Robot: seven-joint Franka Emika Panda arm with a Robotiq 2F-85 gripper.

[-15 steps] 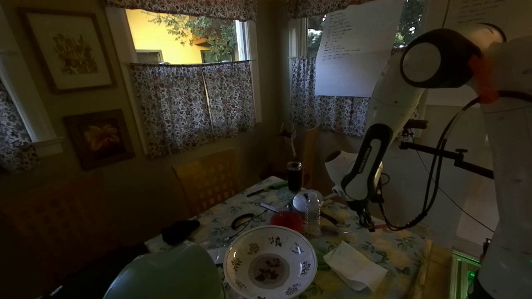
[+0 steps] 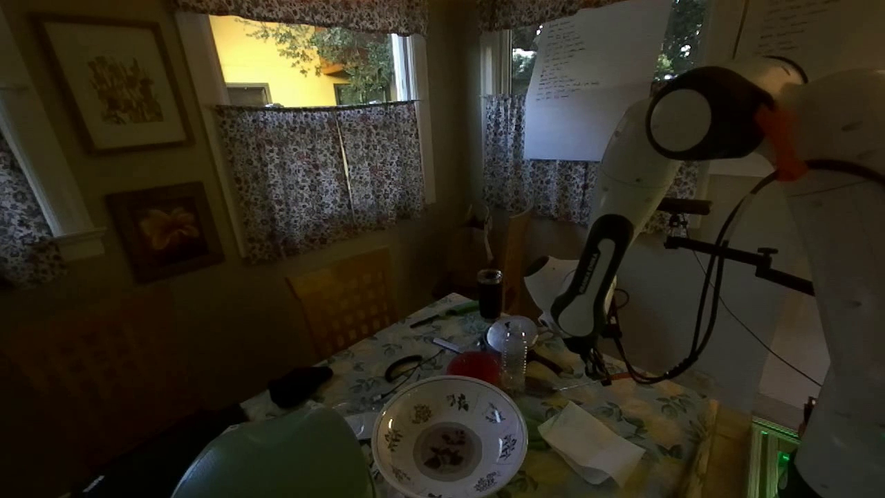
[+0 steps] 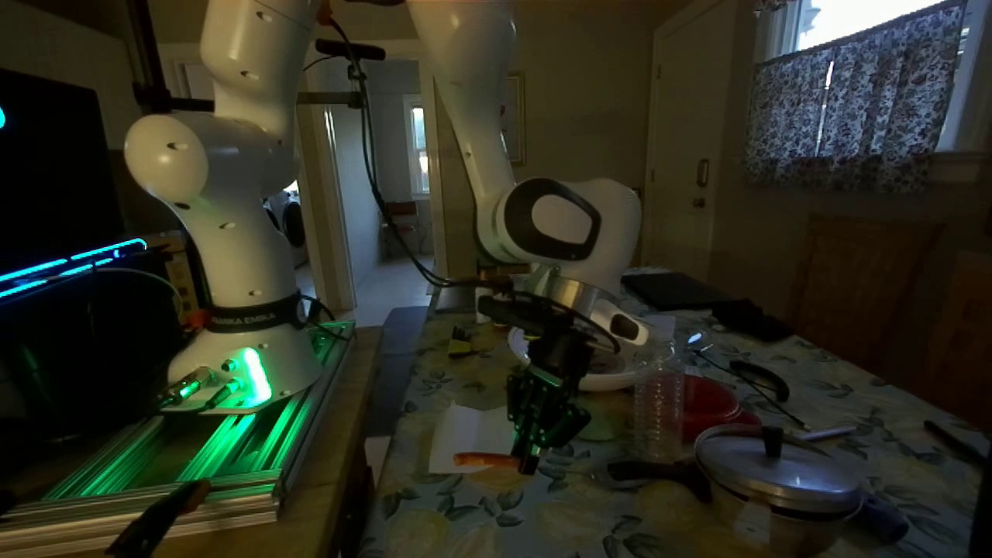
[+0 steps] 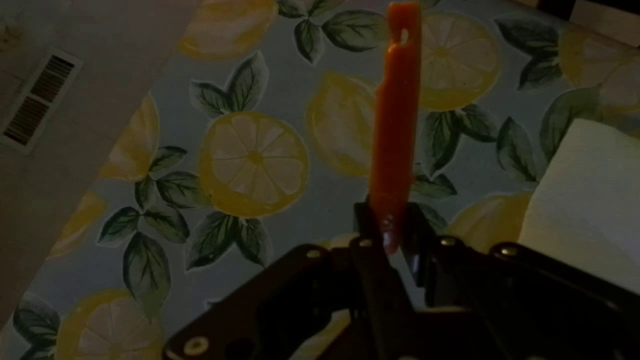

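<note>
My gripper is shut on the orange handle (image 4: pixel 396 114) of a slim utensil, which points away from the fingers and has a small hole near its end. In exterior view 2 the gripper (image 3: pixel 528 457) hangs low over the table with the orange handle (image 3: pixel 485 459) sticking out to the left. From exterior view 1, the gripper (image 2: pixel 599 372) is right of the clear ribbed bottle (image 2: pixel 514 365). A thin pale part seems to reach from it toward the bottle; whether they touch I cannot tell.
A lidded pot (image 3: pixel 779 474), a red bowl (image 2: pixel 474 366) and a large flowered bowl (image 2: pixel 449 436) crowd the table. White paper (image 2: pixel 590 444) lies near the right edge. A dark-filled glass (image 2: pixel 490 294) stands at the far corner.
The arm and gripper have moved left in exterior view 1, still with the orange handle. The clear bottle and red bowl sit slightly farther left than before.
</note>
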